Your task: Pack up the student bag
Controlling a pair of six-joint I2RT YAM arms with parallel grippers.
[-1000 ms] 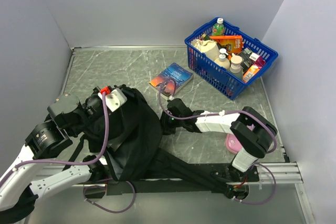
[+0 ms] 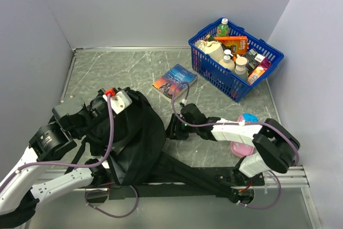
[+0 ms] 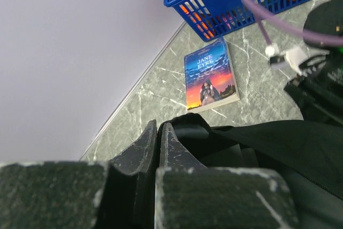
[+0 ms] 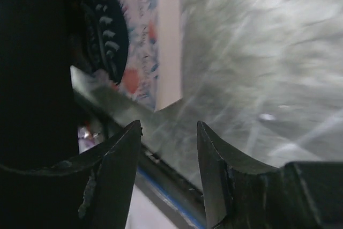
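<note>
The black bag (image 2: 138,138) is slumped on the marble floor at left and centre. My left gripper is shut on the bag's fabric edge, holding it up. My right gripper stands open low beside the bag's right side in the top view, its fingers empty. In the right wrist view, a blurred patterned item with a pale edge (image 4: 169,52) lies just beyond its fingertips, beside dark fabric. The Jane Eyre book (image 2: 174,81) lies flat behind the bag.
A blue basket (image 2: 211,73) full of bottles and packets stands at back right. A pink and blue item (image 2: 240,148) lies under my right arm. Walls bound the back and sides; some floor is clear around the book.
My right gripper has moved a little right in the top view. My left gripper has barely moved.
</note>
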